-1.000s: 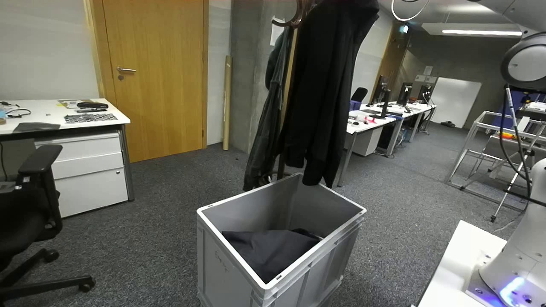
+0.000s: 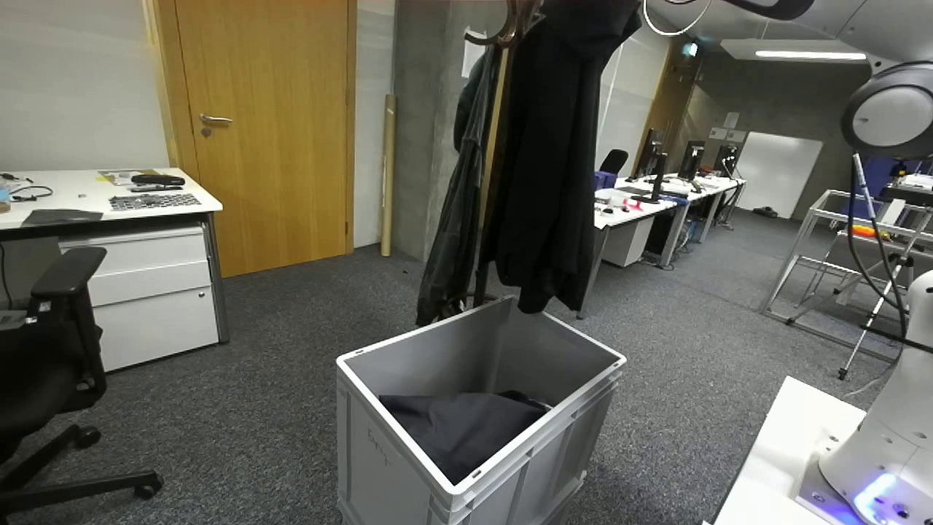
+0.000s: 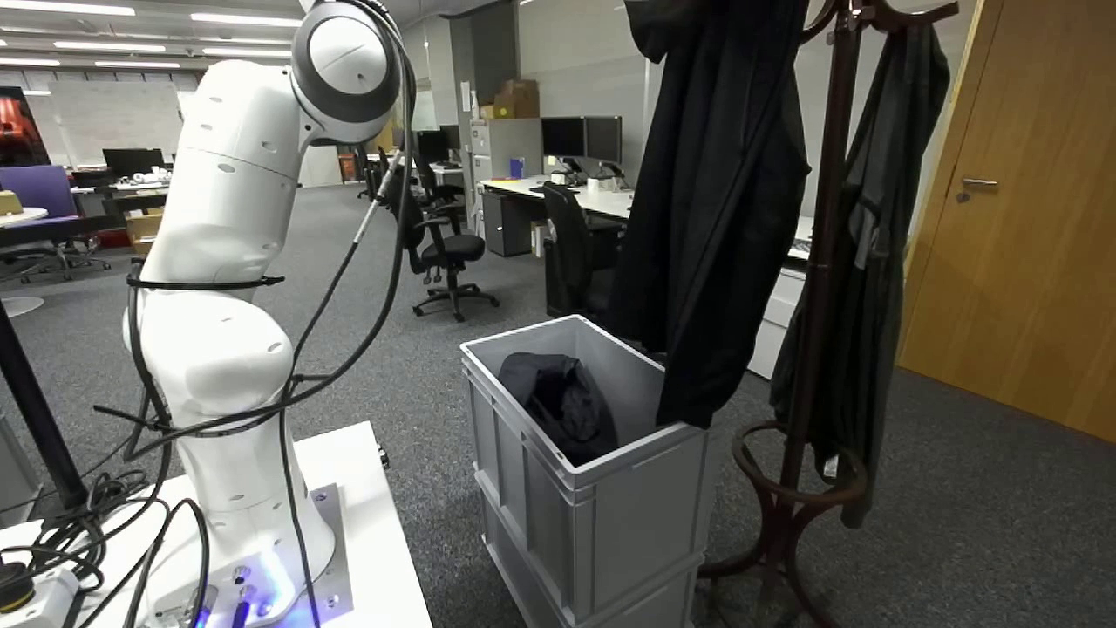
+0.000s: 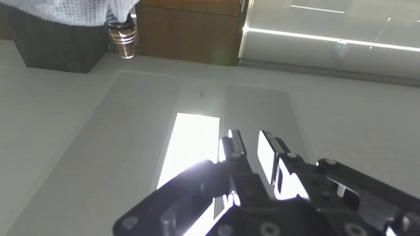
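A black garment [image 2: 551, 157] hangs from the wooden coat rack [image 3: 826, 209], its lower end reaching the rim of a grey bin [image 3: 638, 460]. Dark cloth [image 2: 472, 429] lies inside the bin. In the wrist view my gripper points up towards the ceiling; its fingers [image 4: 237, 143] stand a narrow gap apart, with only ceiling visible between them. A rounded rack peg end [image 4: 125, 39] shows at upper left, with pale-looking knitted cloth [image 4: 74, 11] beside it. Both exterior views leave the gripper out of frame.
Another dark garment [image 3: 879, 241] hangs on the rack. The white robot table [image 3: 366, 523] stands beside the bin. A desk [image 2: 105, 210] and an office chair [image 2: 52, 350] are at the left in exterior view 1. Carpet around the bin is mostly clear.
In exterior view 1 the arm has shifted left and slightly down. The black garment's upper right edge has moved a little left, and its lower end hangs slightly differently. The bin has not moved.
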